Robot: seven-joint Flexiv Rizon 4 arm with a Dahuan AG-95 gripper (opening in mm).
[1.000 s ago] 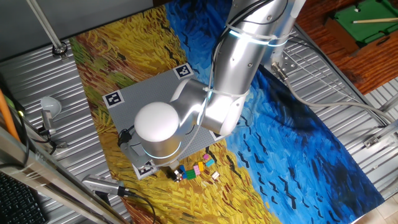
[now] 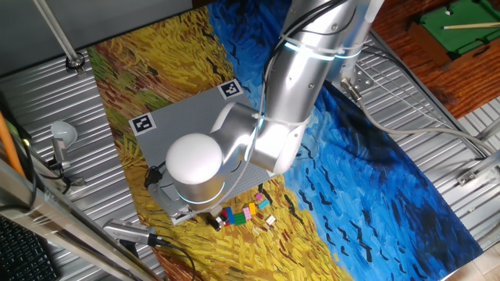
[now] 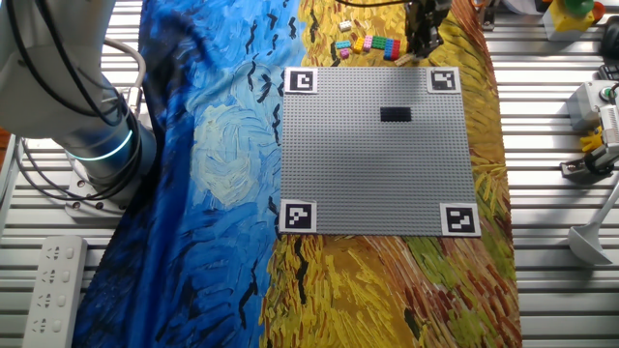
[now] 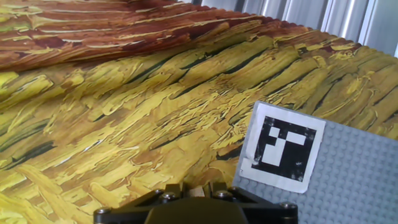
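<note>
My gripper (image 3: 423, 41) is low at the far side of the baseplate, by the red end of a row of coloured bricks. Its dark fingers stand close together at the bottom of the wrist view, with a small tan piece (image 4: 196, 191) showing between them. Whether they press on it cannot be made out. Tan also shows near the fingertips in exterior view 2. The row holds blue, red, green (image 3: 378, 43), pink and yellow bricks. A black brick (image 3: 395, 114) lies on the grey baseplate (image 3: 368, 184).
A white brick (image 2: 270, 220) and a light-blue brick (image 3: 342, 44) lie near the row. Marker squares sit at the baseplate's corners, one marker (image 4: 281, 148) close to my gripper. A camera-like device (image 2: 129, 232) stands beside the cloth. Most of the baseplate is clear.
The arm's white-capped wrist has shifted slightly down and left in exterior view 1, carrying the gripper a little. The coloured bricks show no clear movement.
</note>
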